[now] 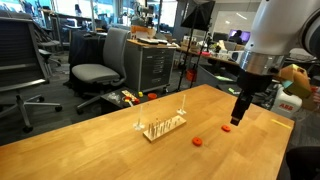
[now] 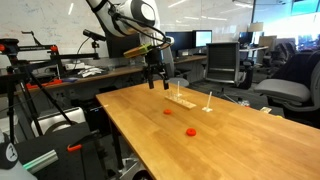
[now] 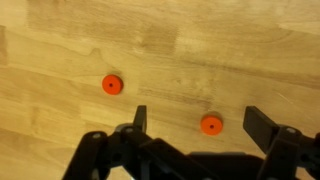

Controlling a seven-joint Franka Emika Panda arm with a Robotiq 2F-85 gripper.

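Observation:
Two small red-orange discs, each with a dark centre, lie flat and apart on the wooden table. In exterior view 1 the nearer disc (image 1: 197,142) is left of the farther disc (image 1: 226,128). My gripper is open and empty above the table in the wrist view. One disc (image 3: 211,125) appears between its spread fingers, on the table below; the other disc (image 3: 112,85) is up and to the left. A pale wooden rack (image 1: 164,127) with a row of small pegs stands farther left in exterior view 1.
Thin white posts (image 1: 183,105) stand near the rack's two ends. The wooden table (image 1: 80,150) is otherwise clear on its left side in exterior view 1. An office chair (image 1: 100,70) and drawers (image 1: 155,68) are beyond its far edge.

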